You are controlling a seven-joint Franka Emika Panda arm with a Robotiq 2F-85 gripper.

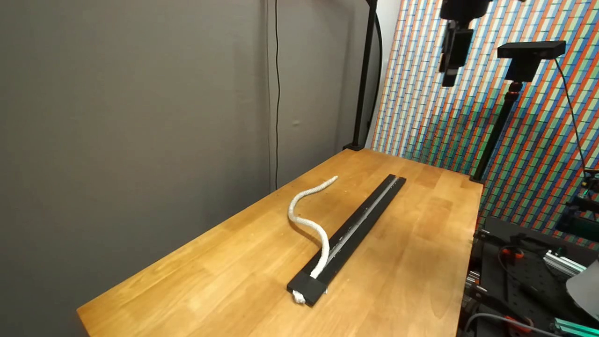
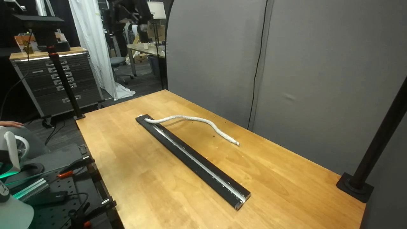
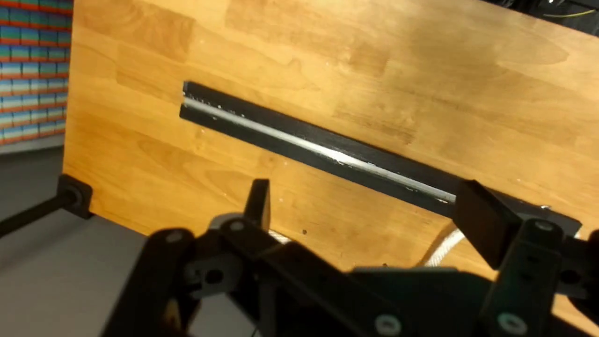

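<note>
A white rope (image 1: 309,223) curves over the table, one end held at the covered end of a long black channel (image 1: 359,224). Its knotted tip (image 1: 298,297) pokes out past that end, while the free end (image 2: 235,142) lies on the wood beside the channel. Most of the groove, with its pale lining, is empty. High above the table, my gripper stands open with nothing between its fingers. From the wrist, only short pieces of the rope (image 3: 447,247) show; the gripper hides the rest.
A black post (image 1: 362,84) rises at one table corner and a camera stand (image 1: 497,132) at another. Grey panels (image 2: 213,57) run along the long side. The bare tabletop (image 2: 152,160) has clear room around the channel.
</note>
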